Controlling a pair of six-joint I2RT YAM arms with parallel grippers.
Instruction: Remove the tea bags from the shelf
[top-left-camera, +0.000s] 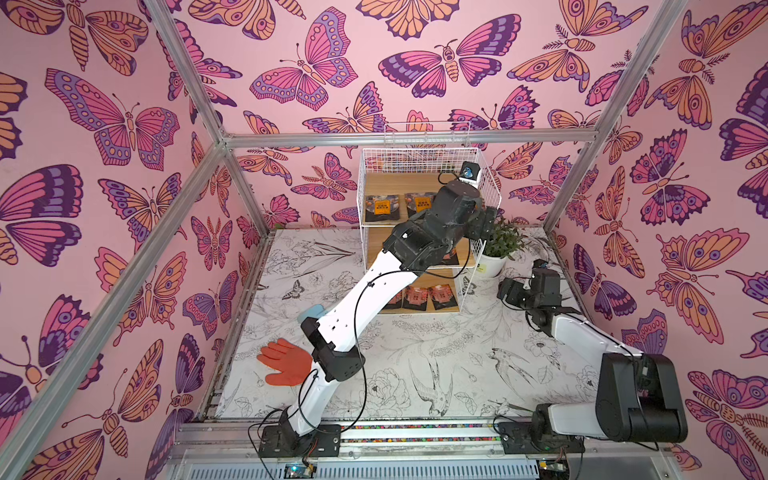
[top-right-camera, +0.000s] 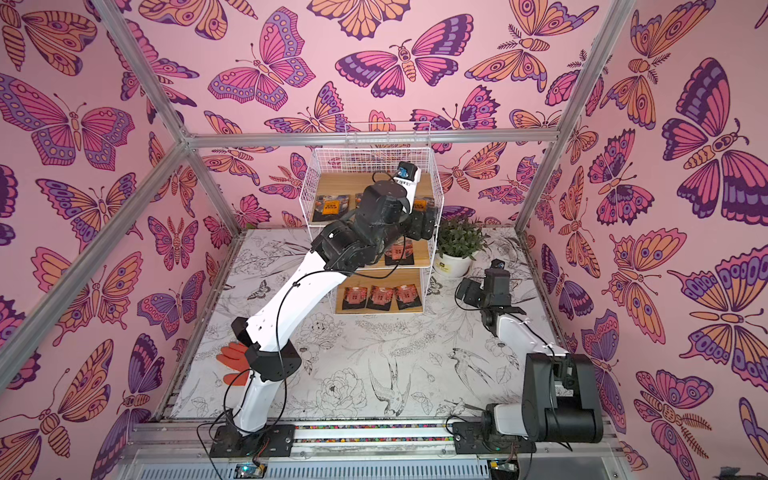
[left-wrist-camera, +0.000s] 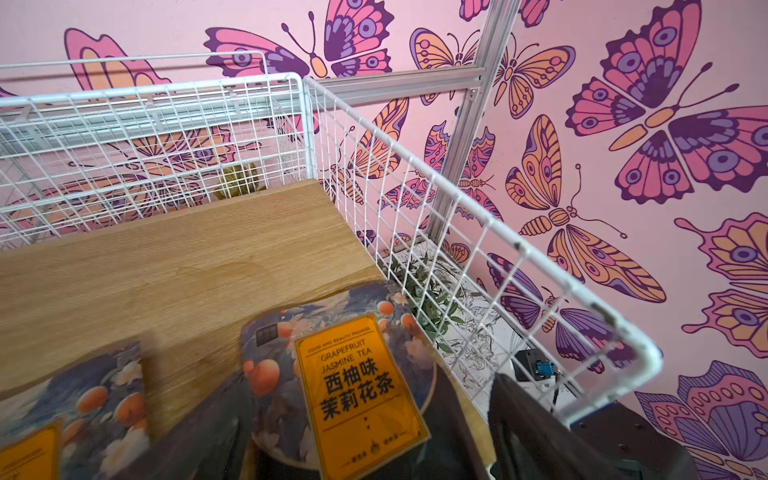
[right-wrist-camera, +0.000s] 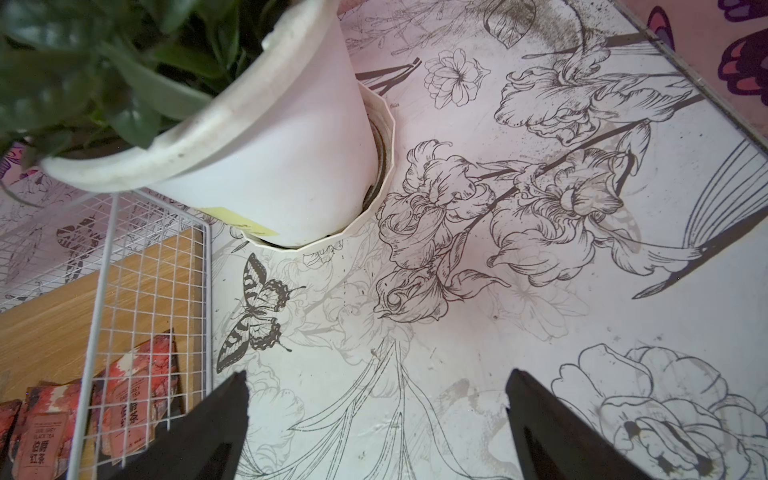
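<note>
In the left wrist view a tea bag (left-wrist-camera: 352, 384) with an orange label stands at the right end of the wooden top shelf (left-wrist-camera: 160, 248). My left gripper is open around it, one finger at each side; whether they touch it cannot be told. A second tea bag (left-wrist-camera: 88, 416) is at the lower left. More tea bags show on the top shelf (top-left-camera: 381, 209), on the middle shelf (top-right-camera: 400, 254) and on the bottom shelf (top-right-camera: 381, 297). My right gripper hangs open over the patterned table, nothing between its fingers.
White wire sides (left-wrist-camera: 480, 216) wall the shelf. A potted plant (right-wrist-camera: 280, 152) stands right of it, close to my right gripper. An orange glove (top-left-camera: 285, 362) lies at the table's left. The front middle of the table is clear.
</note>
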